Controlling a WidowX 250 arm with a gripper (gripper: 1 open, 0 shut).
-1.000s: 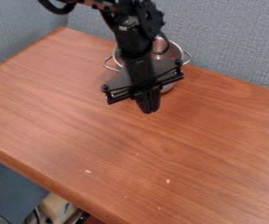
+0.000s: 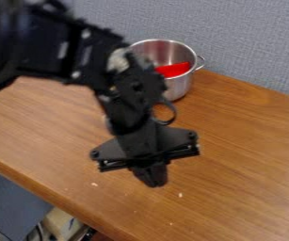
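Observation:
My black gripper [image 2: 152, 175] hangs low over the front-middle of the wooden table, tilted down, its small fingertips together and nothing visible between them. Behind it a steel pot [image 2: 174, 85] with looped handles stands toward the back of the table, partly hidden by my arm. Something red [image 2: 172, 69] is inside the pot.
The wooden table [image 2: 241, 151] is clear on the right and at the front, apart from a few small specks. A grey padded wall [image 2: 248, 38] runs along the back. The table's front left edge drops to a dark area with cables.
My arm has moved toward the front and a little left, away from the pot, and its gripper sits lower in the view. The pot appears to stay in place.

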